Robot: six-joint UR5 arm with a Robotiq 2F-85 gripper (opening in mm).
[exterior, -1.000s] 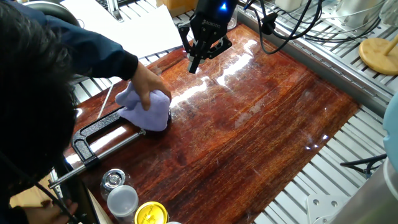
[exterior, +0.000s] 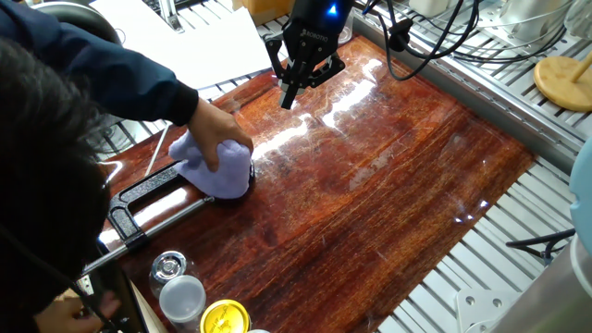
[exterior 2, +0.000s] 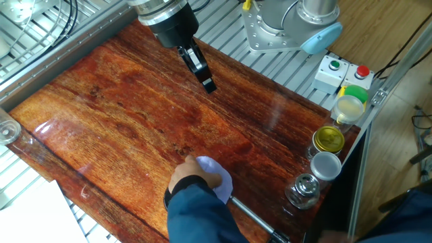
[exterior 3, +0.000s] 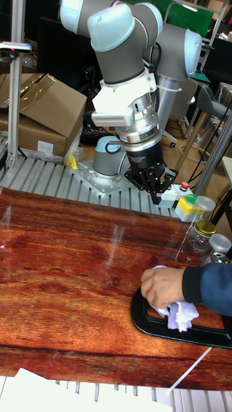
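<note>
My gripper (exterior: 289, 98) hangs over the back part of the wooden table (exterior: 370, 185), its fingertips together and nothing showing between them. It is shut and well apart from the person's hand. A lilac cloth (exterior: 222, 174) is bunched under that hand (exterior: 216, 128). It lies on one end of a black clamp frame (exterior 3: 145, 322) with a metal rod (exterior 2: 253, 214). The cloth and hand hide part of that end. The second exterior view shows the gripper (exterior 2: 209, 86) high above bare wood.
Several jars stand at one table edge, among them a gold-lidded jar (exterior 2: 329, 139) and a clear jar (exterior: 168, 268). White paper (exterior: 199, 51) lies at another edge. The person's sleeved arm (exterior 2: 202, 219) reaches over the table. The table's middle is bare.
The hand on the cloth has shifted slightly, and the cloth's folds with it. The person's head and other hand have moved a little. My gripper stays where it was.
</note>
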